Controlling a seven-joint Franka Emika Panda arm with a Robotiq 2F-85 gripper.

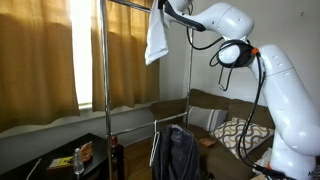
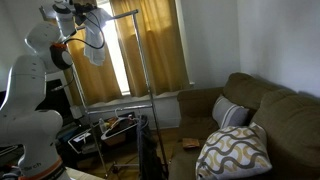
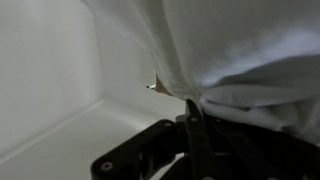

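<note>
A white cloth hangs high up by the top of a metal clothes rack. In the wrist view its folds fill the upper right and bunch at the fingertips of my gripper, which is shut on the fabric. Exterior view 1 cuts off most of the gripper at its top edge. From the other side, the cloth appears beside the rack's top bar, in front of the curtains. Whether it touches the bar, I cannot tell.
A dark garment hangs on the rack's lower rail. To the right stands a brown sofa with a patterned cushion. A dark table with a bottle is at lower left in exterior view 1.
</note>
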